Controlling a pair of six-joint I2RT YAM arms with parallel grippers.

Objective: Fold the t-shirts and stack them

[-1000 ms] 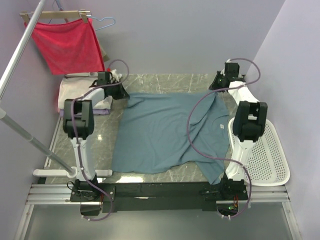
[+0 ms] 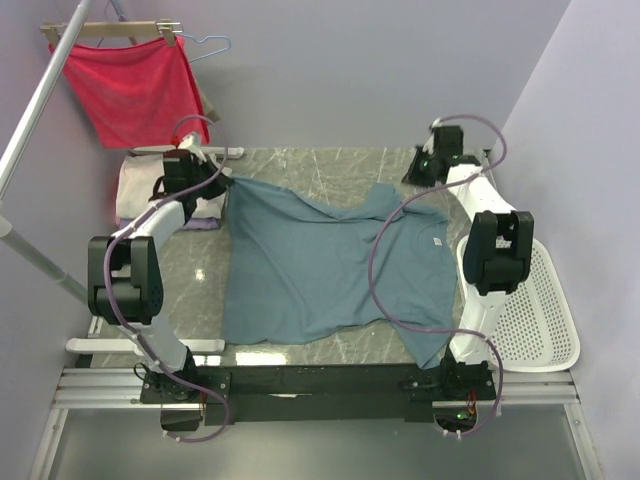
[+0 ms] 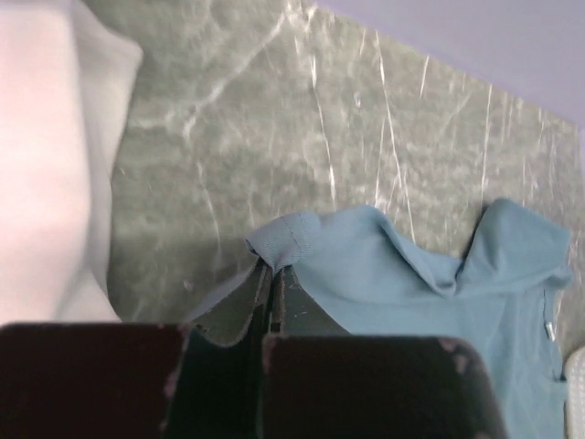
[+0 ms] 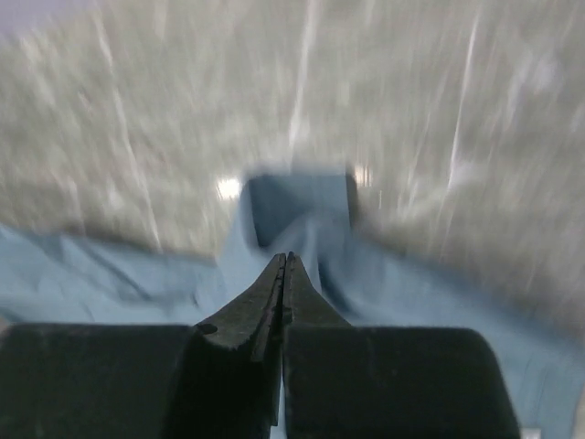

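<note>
A blue-grey t shirt (image 2: 310,270) lies spread over the table, its far edge pulled toward the back left. My left gripper is shut on the shirt's back left corner, a small bunch of cloth sticking out past the tips. In the top view, that left gripper (image 2: 228,181) is beside the pale folded pile. At the back right, my right gripper (image 2: 408,180) is clear of the cloth. Its fingertips meet in the right wrist view with nothing between them (image 4: 284,256); the rumpled far edge of the shirt (image 4: 311,197) shows beyond, blurred.
A pale folded pile (image 2: 140,188) stands at the back left under a hanging red shirt (image 2: 130,90). A white perforated basket (image 2: 540,310) sits at the right. Bare marble table (image 2: 320,165) shows along the back and left of the shirt.
My right gripper has moved left and toward the front, its fingers closed. Its fingers missed the shirt's far edge and came together with no cloth between them. The left gripper has moved left and back, drawing the shirt's corner with it.
</note>
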